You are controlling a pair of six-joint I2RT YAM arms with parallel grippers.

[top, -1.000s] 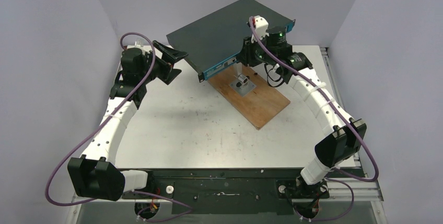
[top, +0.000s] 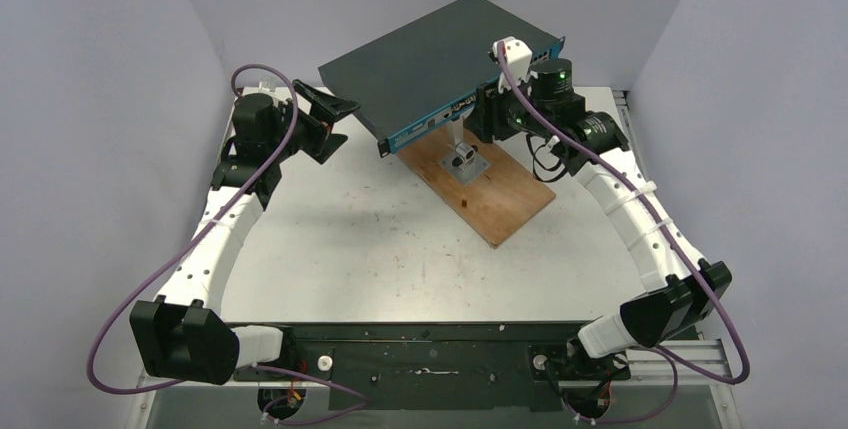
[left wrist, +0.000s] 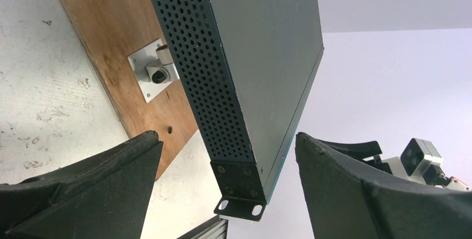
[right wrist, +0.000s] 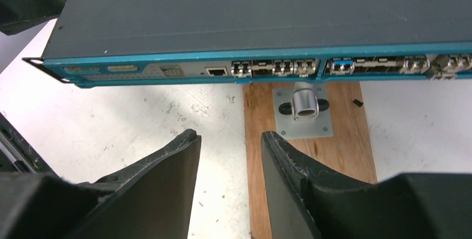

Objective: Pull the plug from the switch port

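A dark switch with a teal front tilts over a wooden board. Its port row holds several metal modules, one with a blue latch; I cannot tell which is the plug. My right gripper is at the front face, open, its fingertips below the ports in the right wrist view, nothing between them. My left gripper stands open off the switch's left end, whose perforated side fills the middle of the left wrist view.
A metal stand plate sits on the board under the switch. The white table is clear in front and to the left. Grey walls close in at the back and sides.
My right arm has moved rightward at the switch front since about a second ago. The left arm has barely moved.
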